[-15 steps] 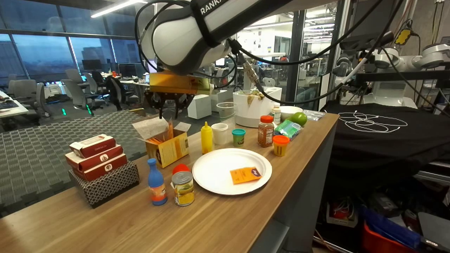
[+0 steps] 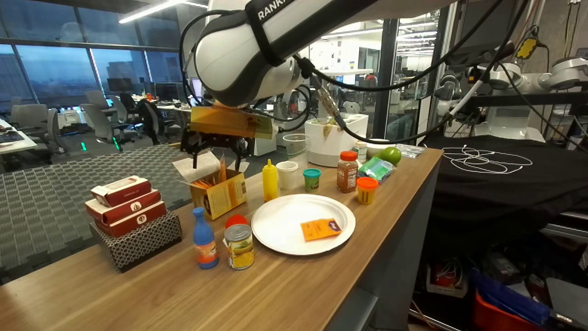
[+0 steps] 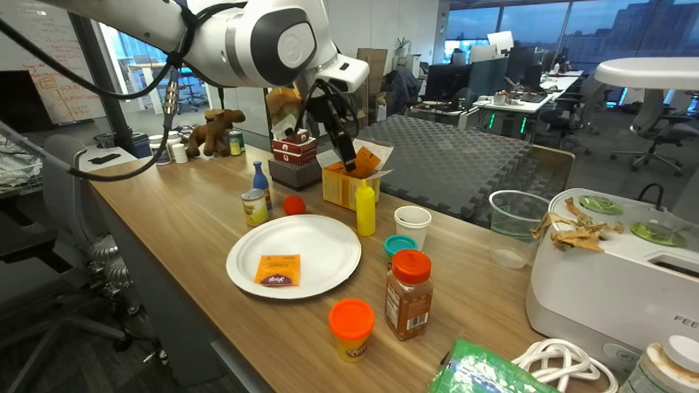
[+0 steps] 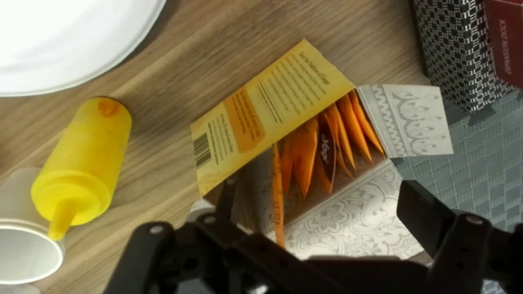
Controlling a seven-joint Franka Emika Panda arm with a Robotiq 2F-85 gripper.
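Note:
My gripper (image 2: 216, 164) is open above the yellow tea box (image 2: 227, 196), its fingers spread wide. From the wrist view, the box (image 4: 264, 117) has its flaps folded out and several orange tea sachets (image 4: 343, 130) standing inside. One sachet (image 4: 278, 196) stands apart from the rest, in the space between my two fingertips, with neither finger seen pressing on it. A single orange sachet (image 3: 278, 269) lies flat on the white plate (image 3: 327, 262). How far the fingertips are above the box is hard to judge.
Close by the box stand a yellow squeeze bottle (image 2: 270, 182) and a white cup (image 2: 287, 174). Red boxes (image 2: 127, 205) are stacked on a patterned box (image 2: 140, 241). A blue bottle (image 2: 204, 240) and a can (image 2: 240, 246) stand left of the plate. Front-left tabletop is clear.
My gripper has come lower and slightly left over the tea box, and its fingers have spread farther apart. The box, the plate and its sachet are unmoved.

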